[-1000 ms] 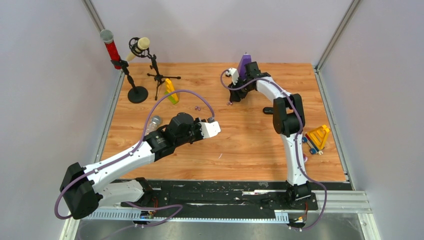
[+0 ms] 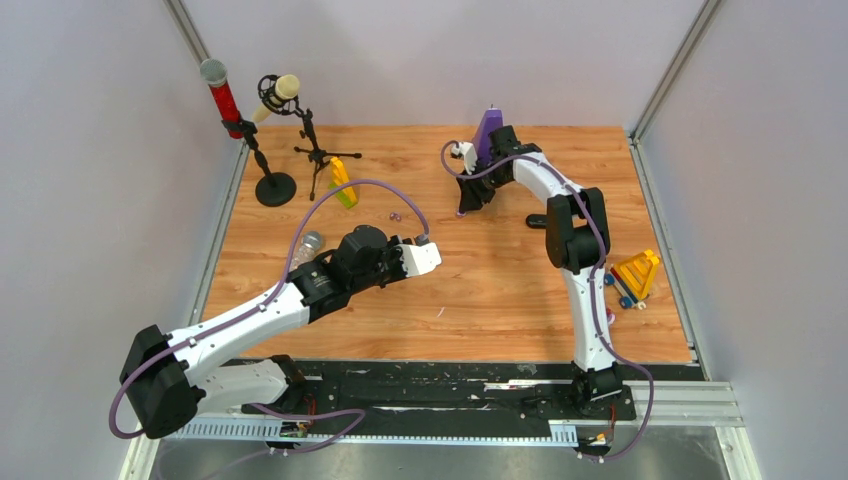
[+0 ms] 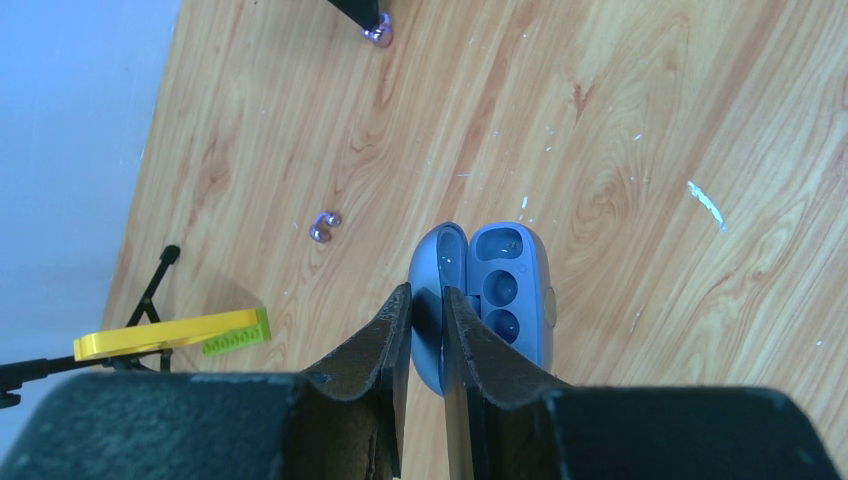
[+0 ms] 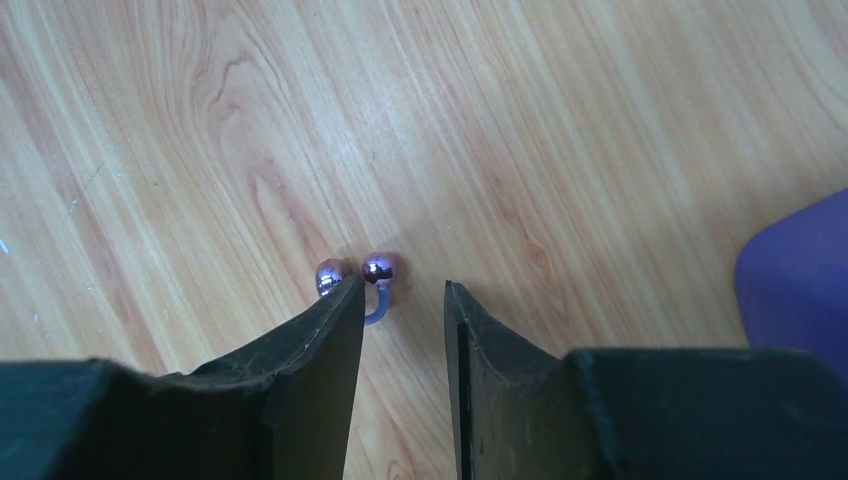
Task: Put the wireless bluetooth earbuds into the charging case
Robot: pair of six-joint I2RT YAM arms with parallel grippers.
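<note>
My left gripper holds the blue charging case (image 3: 508, 295), its lid between the fingertips and several empty hollows showing. A small metallic purple earbud (image 3: 325, 225) lies on the table in the left wrist view; another (image 3: 379, 32) is at the top edge beside my right gripper. In the right wrist view, my right gripper is part open, low over the table, with one clip earbud (image 4: 378, 268) at its left fingertip, its two beads joined by a curved band partly hidden by that finger.
A purple object (image 4: 790, 280) stands behind my right gripper. Yellow toys (image 2: 340, 180) and microphone stands (image 2: 272, 188) are at the back left, another yellow toy (image 2: 636, 270) at the right. The table's centre is mostly clear.
My right gripper has shifted very slightly at the back of the table near the earbuds. The left arm looks unchanged.
</note>
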